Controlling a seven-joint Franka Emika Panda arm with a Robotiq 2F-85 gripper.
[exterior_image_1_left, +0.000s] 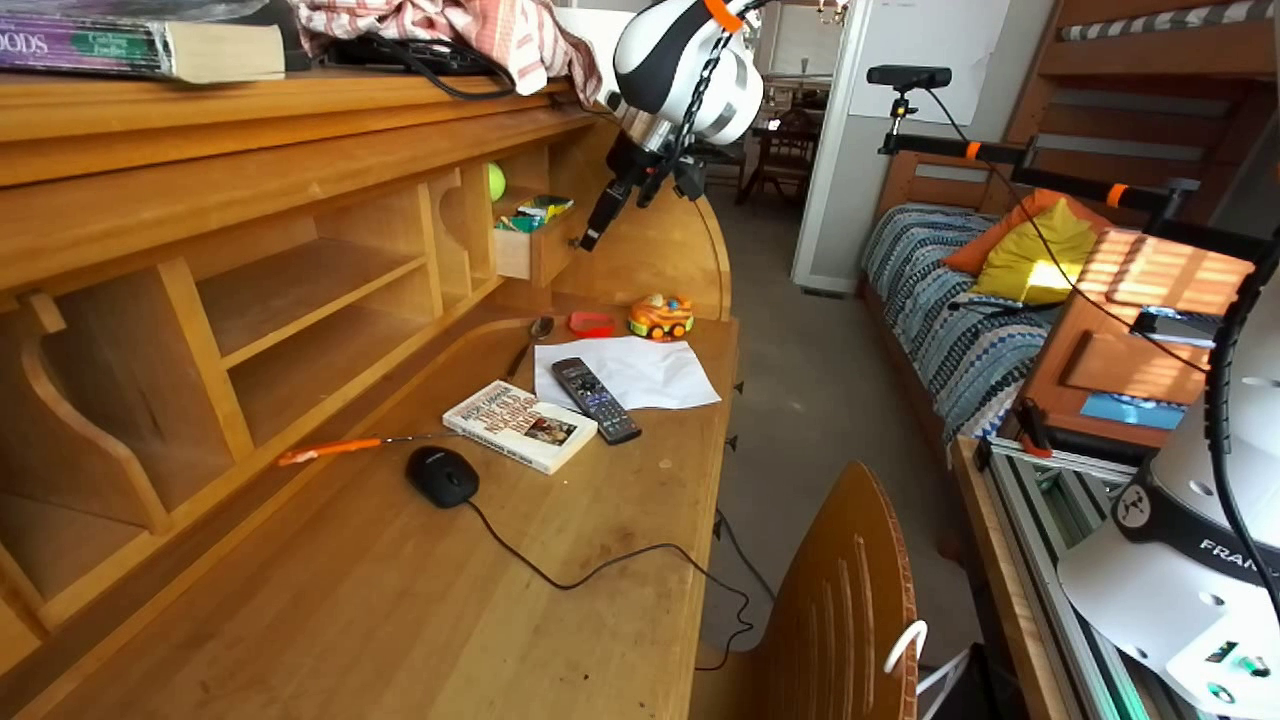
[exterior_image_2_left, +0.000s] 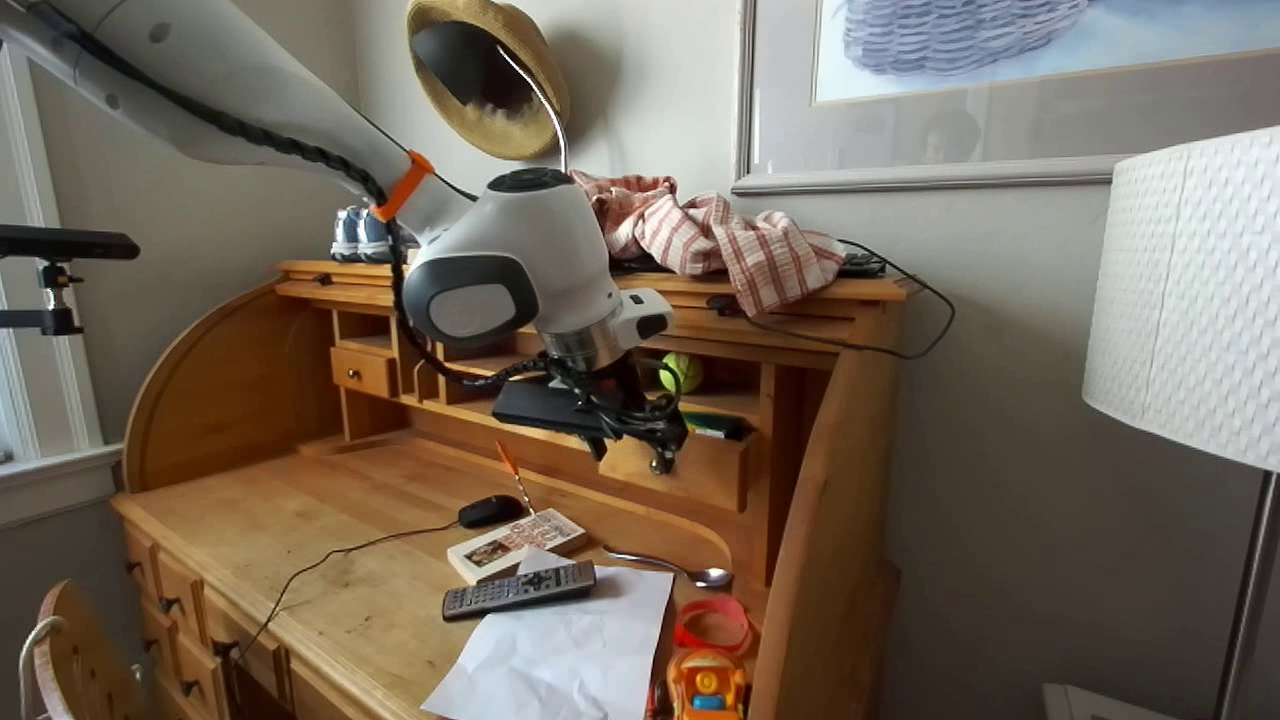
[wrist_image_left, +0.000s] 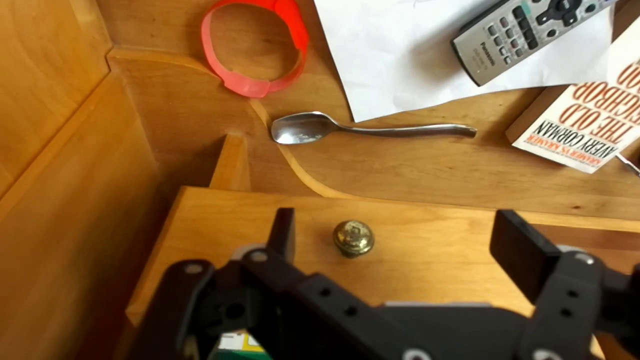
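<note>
My gripper is open, its two fingers wide apart with nothing held. Between the fingertips in the wrist view shows the round brass knob (wrist_image_left: 354, 238) of a small wooden drawer, closer to the left finger (wrist_image_left: 284, 234). That drawer (exterior_image_1_left: 515, 254) is pulled out from the desk's cubbies and holds colourful packets (exterior_image_1_left: 536, 212). In exterior view 2 the gripper hangs before the drawer front (exterior_image_2_left: 708, 470) and hides part of it. Whether a finger touches the drawer cannot be told.
On the desktop below lie a spoon (wrist_image_left: 304, 128), a red band (wrist_image_left: 255, 89), white paper (wrist_image_left: 396, 72), a remote (wrist_image_left: 504, 51) and a book (wrist_image_left: 576, 129). An orange toy car (exterior_image_1_left: 661, 317) sits near the desk's curved side panel (wrist_image_left: 66, 222). The desk's front part (exterior_image_1_left: 396, 612) is mostly bare.
</note>
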